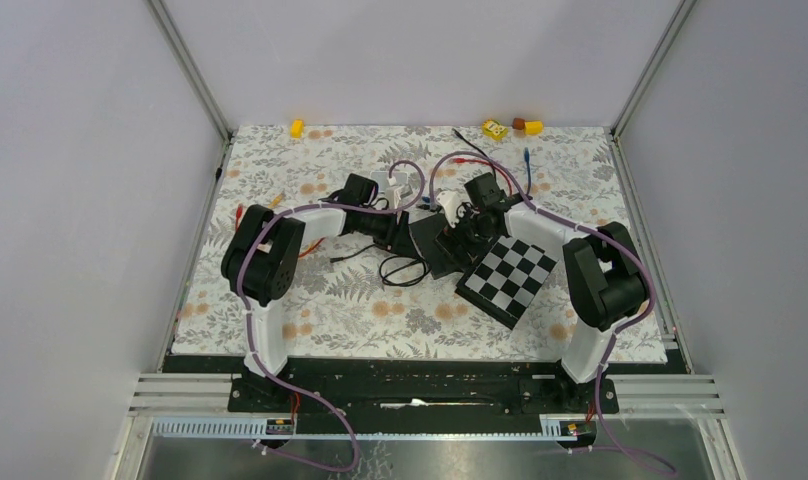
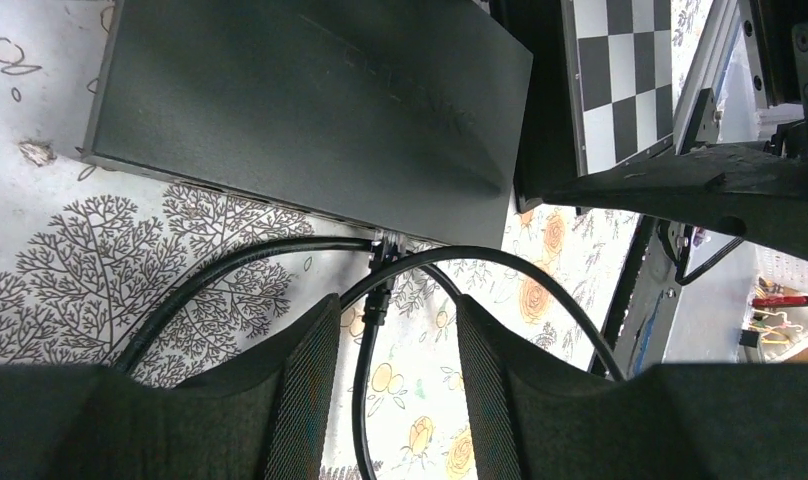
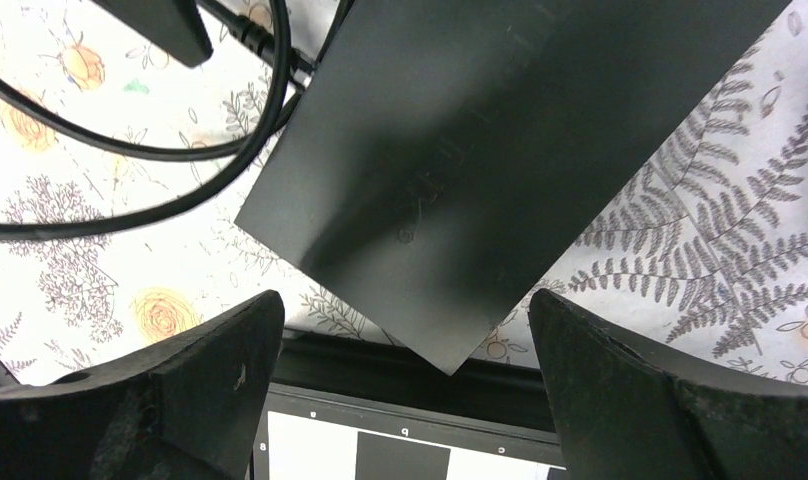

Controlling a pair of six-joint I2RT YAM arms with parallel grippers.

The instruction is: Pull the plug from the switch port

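Observation:
The black switch (image 2: pixel 310 110) lies flat on the patterned mat. A black cable's plug (image 2: pixel 388 250) meets the port side of the switch, and a looped cable crosses over it. My left gripper hangs just in front of that plug, part open, with no plug clearly between its fingers. My right gripper stands open over the switch's far corner (image 3: pixel 450 355), its fingers either side of it. In the right wrist view the plug (image 3: pixel 260 40) shows at upper left, near the tip of the left gripper.
A checkerboard (image 1: pixel 510 270) lies right of the switch. Loose red, orange and blue cables (image 1: pixel 527 165) lie around the mat, with small yellow objects (image 1: pixel 495 130) along the back edge. The front middle of the mat is mostly clear.

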